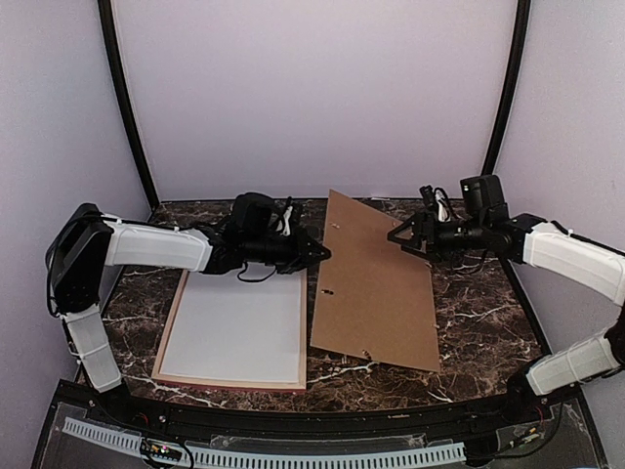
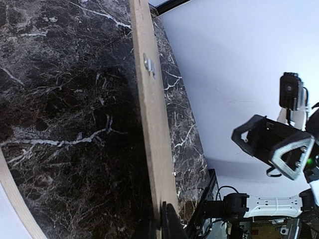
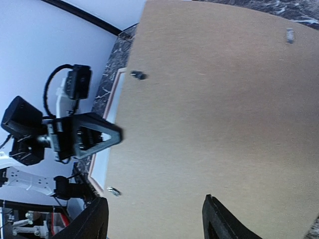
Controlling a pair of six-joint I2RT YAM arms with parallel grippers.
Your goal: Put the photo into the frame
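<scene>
The brown backing board (image 1: 376, 283), dotted with small metal clips, is held up over the table right of the frame. My left gripper (image 1: 320, 256) is shut on the board's left edge; in the left wrist view the board (image 2: 152, 109) appears nearly edge-on and runs down between the fingers. By the board's upper right part is my right gripper (image 1: 410, 237), its fingers (image 3: 89, 221) wide apart in the right wrist view, nothing clearly between them. The pale wooden frame (image 1: 303, 332) lies flat at left with a white inside (image 1: 234, 322). No photo can be made out.
Dark marbled tabletop (image 1: 479, 322) is bare to the right of the board. White walls (image 1: 312, 98) close in the back and sides. A slotted white rail (image 1: 293, 459) runs along the front.
</scene>
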